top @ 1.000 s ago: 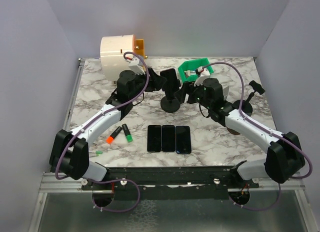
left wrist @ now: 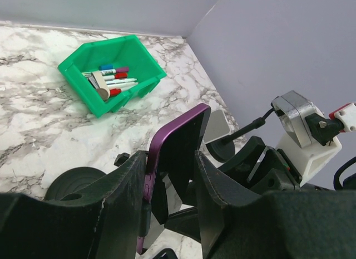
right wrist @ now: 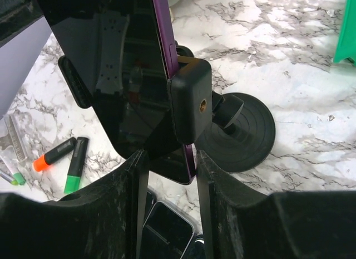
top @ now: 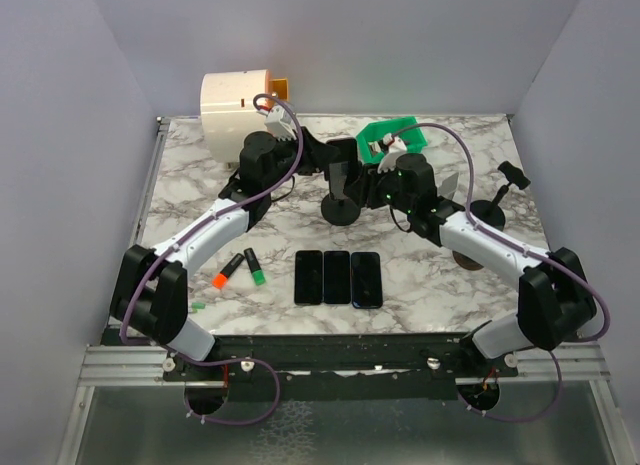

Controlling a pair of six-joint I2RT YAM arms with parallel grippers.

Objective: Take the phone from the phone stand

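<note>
A black phone with a purple edge [right wrist: 111,58] sits tilted at the black phone stand [right wrist: 239,142], whose round base [top: 340,213] is also in the top view. My left gripper is shut on the upper part of the phone. My right gripper is shut on its lower end, beside the stand's padded holder [right wrist: 197,103]. In the top view the two grippers face each other from left and right over the stand.
Three phones [top: 338,278] lie in front. Two markers [top: 253,267] are at left. A green bin [left wrist: 111,86] stands behind, another stand [top: 488,212] at right, and a white cylinder [top: 228,110] at back left.
Both arms have shifted slightly, the left gripper toward the phone from the upper left, the right inward. The phone's top appears slightly moved in the top view.
</note>
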